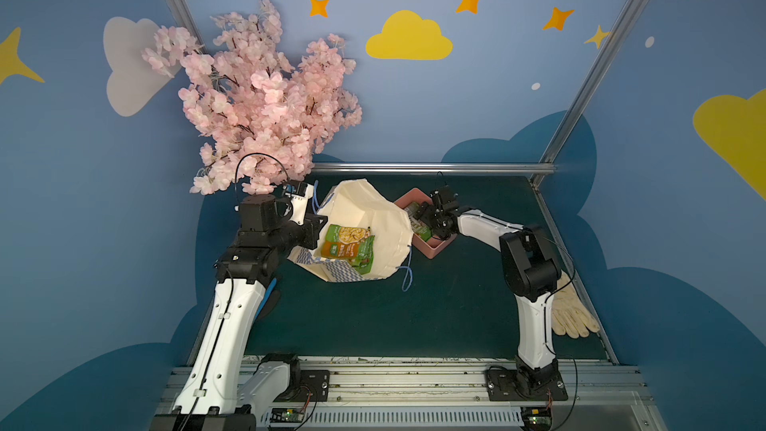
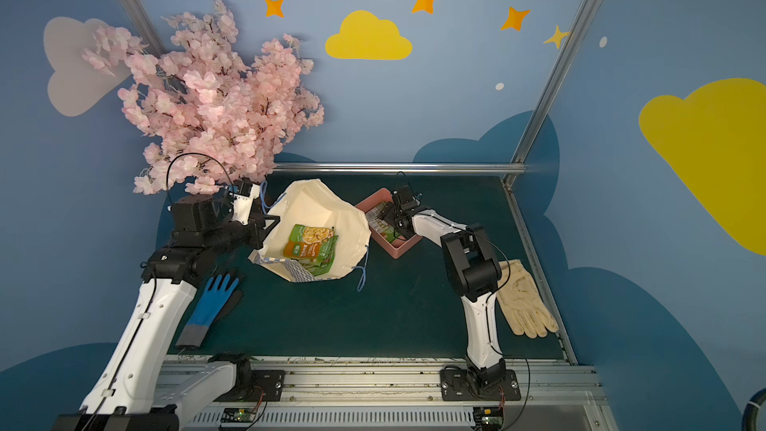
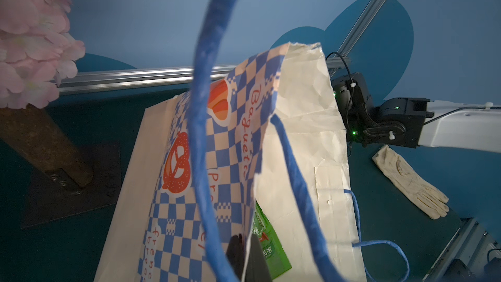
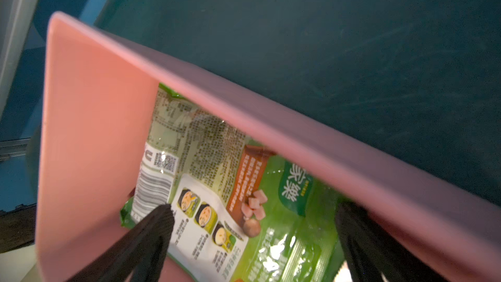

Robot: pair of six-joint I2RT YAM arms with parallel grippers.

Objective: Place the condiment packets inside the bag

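Note:
The cream paper bag (image 1: 391, 231) stands with its mouth open at mid-table, green and orange condiment packets (image 1: 348, 249) lying inside. My left gripper is shut on the bag's left rim, the paper edge running between its fingers. To the bag's right, a pink bin (image 2: 397, 250) holds more green packets. My right gripper is open low over that bin, its fingers (image 4: 148, 242) on either side of a packet (image 4: 208, 177) that lies with printed text and a barcode up. The gripper partly hides the bin's contents from above.
Blue bag handles (image 3: 300, 193) loop close to my left gripper. A cream glove (image 2: 525, 299) lies at the right edge and a blue glove (image 2: 211, 303) at the left. Pink blossoms (image 1: 263, 95) fill the back left. The front middle of the table is clear.

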